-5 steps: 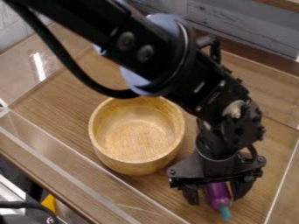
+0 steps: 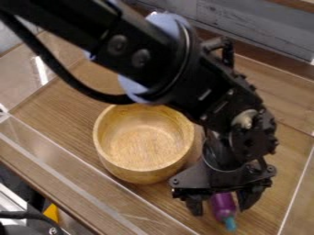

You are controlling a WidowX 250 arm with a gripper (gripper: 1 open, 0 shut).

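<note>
My gripper (image 2: 222,195) is low over the wooden surface at the right of the camera view, its fingers open and straddling a purple object (image 2: 223,208) with a teal tip, which lies on the wood pointing toward the front. Part of that object is hidden beneath the gripper. Just left of the gripper stands a round wooden bowl (image 2: 135,142), empty.
The wooden surface (image 2: 68,115) is bare left of the bowl. A raised wall (image 2: 276,50) runs along the back. Near the lower left are the surface's edge, a black cable and a small yellow item (image 2: 50,211).
The gripper has shifted slightly left and down in the view over the last second. The purple object has shifted slightly left with it; the bowl has stayed put.
</note>
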